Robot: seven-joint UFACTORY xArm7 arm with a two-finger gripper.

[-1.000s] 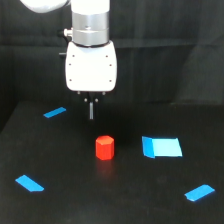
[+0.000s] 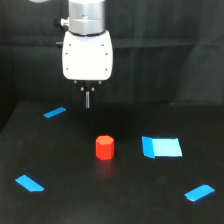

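A red block (image 2: pixel 105 148) with a hexagon-like outline sits on the black table, near the middle of the camera view. My gripper (image 2: pixel 88 101) hangs behind and slightly left of it, apart from it. The two thin dark fingers look close together, but the view is too small to tell whether they are open or shut. No object shows between them. To the right of the block lies a light blue square (image 2: pixel 167 147), with a brighter blue strip (image 2: pixel 147 147) along its left side.
Blue strips lie flat on the table: one at the back left (image 2: pixel 55 112), another at the front left (image 2: pixel 29 184), a third at the front right (image 2: pixel 200 192). A dark curtain (image 2: pixel 160 50) hangs behind. The table around the block is bare.
My gripper has moved up in the picture and slightly left, farther from the red block. The block, square and strips have stayed in place.
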